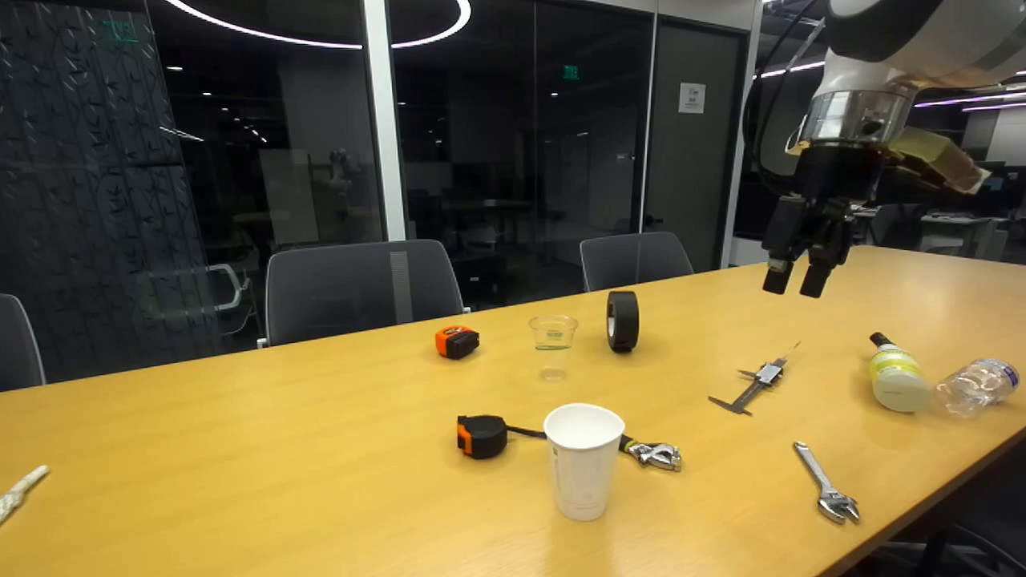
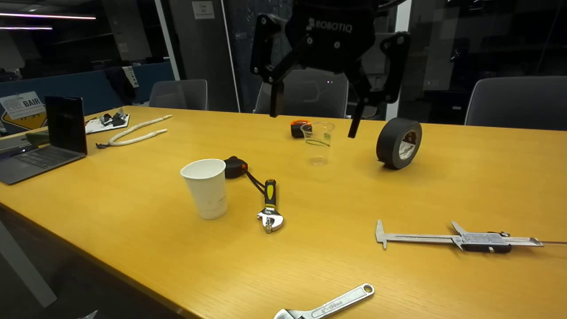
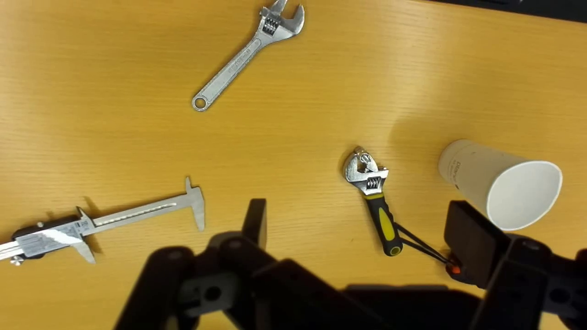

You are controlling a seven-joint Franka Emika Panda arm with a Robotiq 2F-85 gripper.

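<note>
My gripper hangs open well above the table, its two fingers wide apart with nothing between them. In the wrist view an adjustable wrench with a black and yellow handle lies below, between the fingers' lines. Beside it a white paper cup stands upright. A black and orange tape measure lies near that wrench's handle, partly hidden by a finger in the wrist view. A plain silver wrench and a digital caliper lie flat on the bare table.
Toward the back stand a clear plastic cup, a roll of black tape and an orange tape measure. A yellow-labelled bottle and a clear bottle lie at the right edge. A laptop and rope occupy the far left.
</note>
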